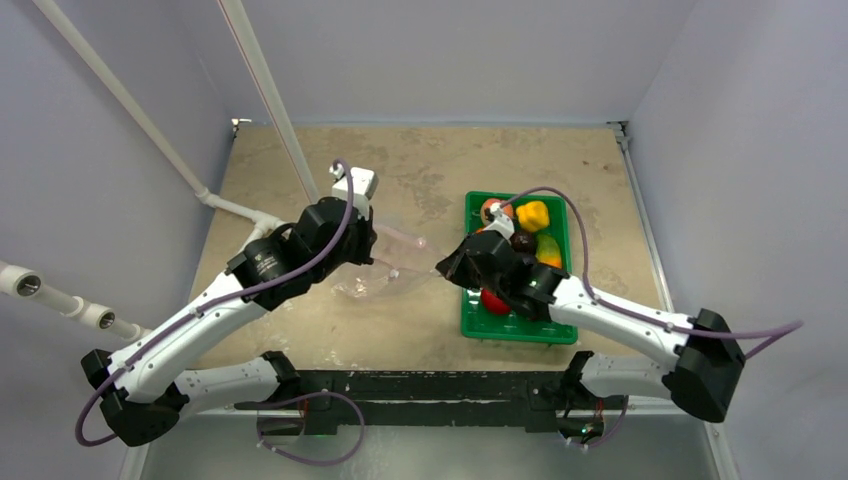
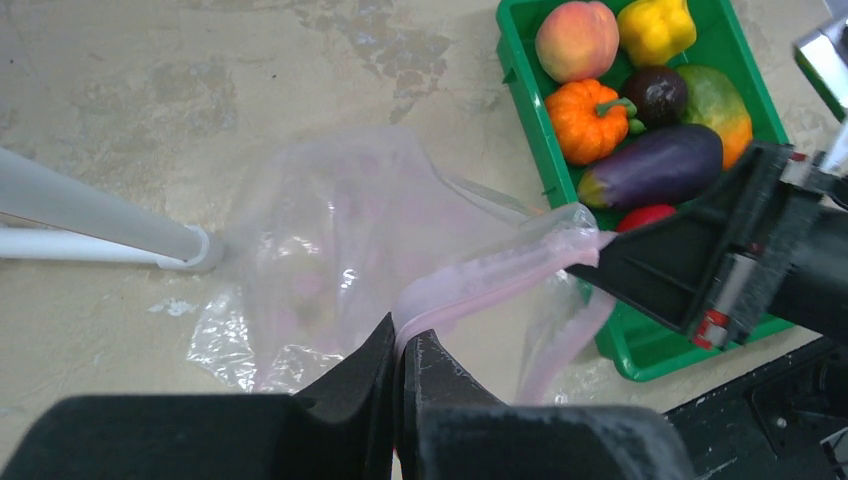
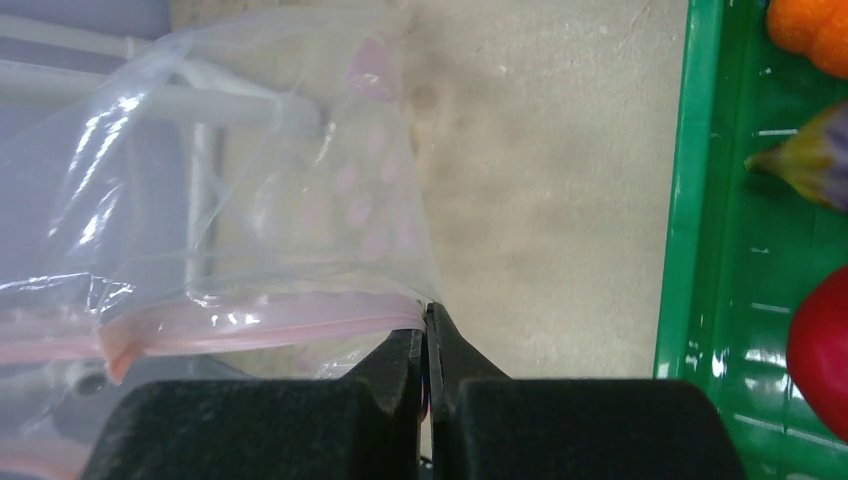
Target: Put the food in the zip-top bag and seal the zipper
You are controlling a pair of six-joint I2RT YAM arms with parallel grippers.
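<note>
A clear zip top bag (image 1: 395,260) with a pink zipper strip hangs between my two grippers, with no food visible inside. My left gripper is shut on the bag's edge near the strip. My right gripper is shut on the other side of the bag's top edge, beside the green tray (image 3: 685,190). In the tray are a peach (image 2: 577,40), a yellow pepper (image 2: 657,27), a small pumpkin (image 2: 588,120), an avocado (image 2: 653,96), a mango (image 2: 714,105), an eggplant (image 2: 650,165) and a red item (image 3: 828,350).
White pipes (image 1: 240,211) run along the left side of the board and rise upward. The board (image 1: 410,160) is clear at the back. The tray's near edge lies close to the board's dark front edge.
</note>
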